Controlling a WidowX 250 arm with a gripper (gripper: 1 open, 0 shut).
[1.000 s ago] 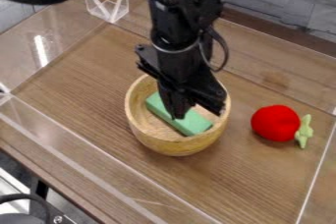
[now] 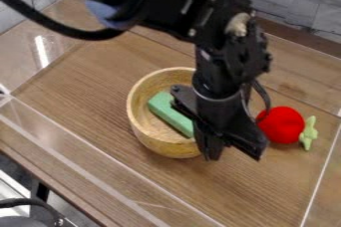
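My black gripper (image 2: 226, 131) reaches down from the upper left over the right side of a light wooden bowl (image 2: 140, 112), in front of a red tomato-like object (image 2: 282, 124). It looks shut, with nothing visible held. A green block (image 2: 173, 113) lies in the bowl, its right part hidden behind the gripper. The red object has a light green piece (image 2: 308, 136) at its right.
The bare wooden table (image 2: 94, 112) is free left of the bowl and in front. A ledge runs along the back right, and the table's edge with a cable is at the lower left.
My gripper has moved right and lower, from over the bowl's middle toward the red object. The bowl and block look nearly in place.
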